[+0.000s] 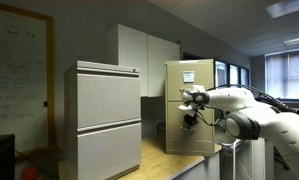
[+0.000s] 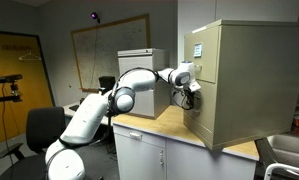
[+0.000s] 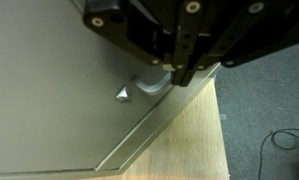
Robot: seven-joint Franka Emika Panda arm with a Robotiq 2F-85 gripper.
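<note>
A tan filing cabinet (image 1: 175, 140) stands on the wooden counter, and its drawer fronts face exterior view 1. My gripper (image 2: 188, 101) is at the front of this cabinet, at about the height of its lower drawer. In the wrist view a metal drawer handle (image 3: 149, 87) juts from the drawer front beside my gripper. The dark fingers are close together, and nothing shows between them. They overlap the handle's right end in this view; whether they touch it I cannot tell. A small silver lock or knob (image 3: 123, 95) sits left of the handle.
A light grey two-drawer cabinet (image 1: 108, 115) stands to the left on the same wooden counter (image 1: 161, 164). White wall cabinets (image 1: 144, 50) hang behind. Bare counter shows between the two filing cabinets. A cable (image 3: 279, 137) lies on the floor beyond the counter edge.
</note>
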